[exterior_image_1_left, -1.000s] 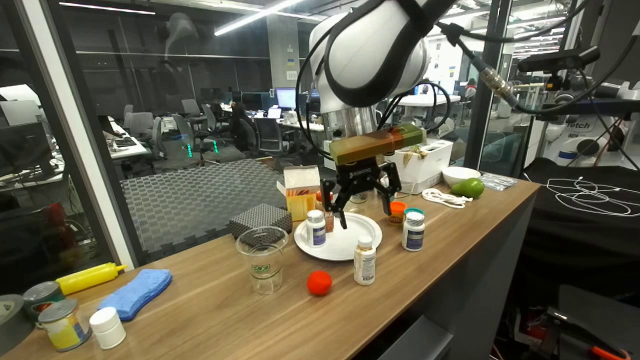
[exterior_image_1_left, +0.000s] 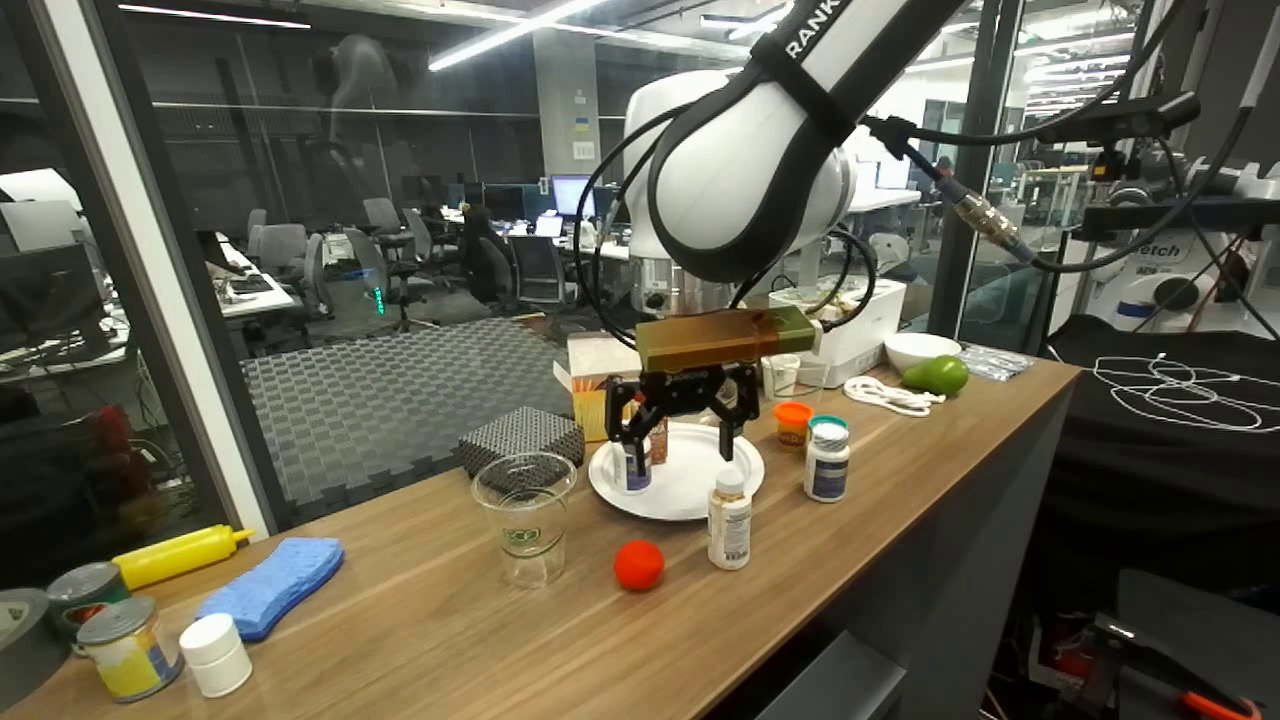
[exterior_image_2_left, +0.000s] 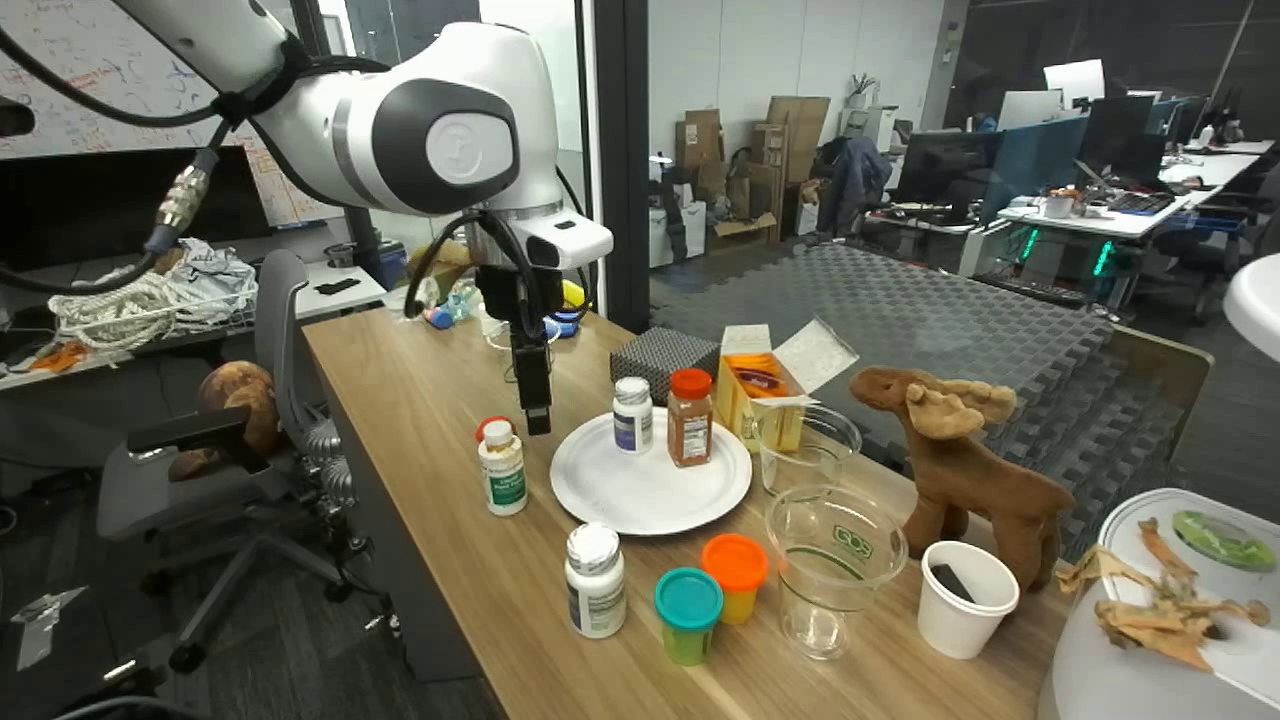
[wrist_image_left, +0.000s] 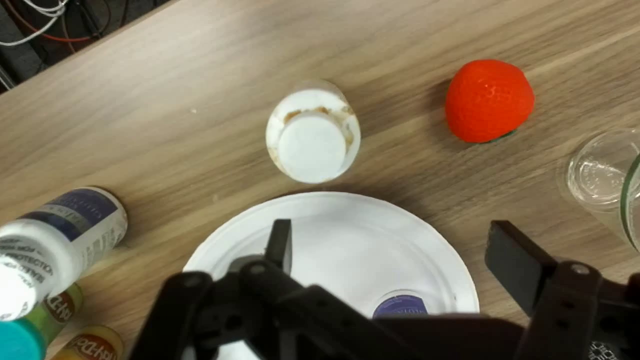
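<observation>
My gripper (exterior_image_1_left: 683, 461) hangs open above the white plate (exterior_image_1_left: 690, 504), its two black fingers apart and nothing between them. On the plate stand a white bottle with a purple label (exterior_image_2_left: 632, 416) and a red-capped spice jar (exterior_image_2_left: 690, 418); the wrist view shows only part of the purple-labelled bottle (wrist_image_left: 400, 305) behind the gripper. Just off the plate's rim, a white-capped bottle (wrist_image_left: 313, 144) with a green label stands upright on the table. A red strawberry-like ball (wrist_image_left: 489, 101) lies beside it.
A clear cup (exterior_image_1_left: 528, 528) stands left of the plate in exterior view 1. Another white bottle (exterior_image_2_left: 595, 582), a teal-lidded tub (exterior_image_2_left: 689, 612) and an orange-lidded tub (exterior_image_2_left: 735, 574) form a cluster. A grey textured block (exterior_image_2_left: 663, 358) and an opened yellow box (exterior_image_2_left: 758, 390) sit behind the plate.
In exterior view 1 my gripper has shifted left and turned to a more level pose, still open. The table objects keep their places.
</observation>
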